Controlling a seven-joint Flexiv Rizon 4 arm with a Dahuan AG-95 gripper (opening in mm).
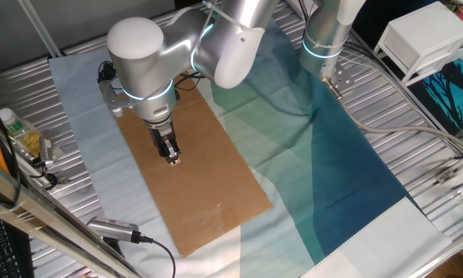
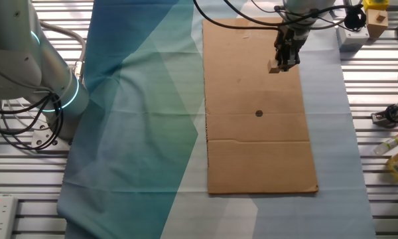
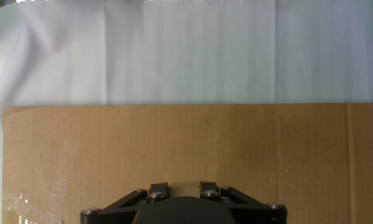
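A small wooden block (image 2: 273, 66) sits at the tips of my gripper (image 2: 286, 65), which is shut on it. In the wrist view, the block (image 3: 184, 190) fills the gap between the two black fingers, with only its upper part showing. From the first exterior view my gripper (image 1: 173, 160) points down over the brown cardboard sheet (image 1: 208, 185). How high the block hangs above the cardboard is hard to tell. A round dark spot (image 2: 259, 113) marks the cardboard, apart from the block.
A patterned cloth (image 2: 139, 133) lies under the cardboard. Bottles (image 2: 393, 141) and a yellow-topped wooden item (image 2: 377, 20) stand beyond the cloth edge. My own arm's base (image 1: 324, 42) stands at the back. Most of the cardboard is bare; black cables (image 2: 239, 26) cross above one end.
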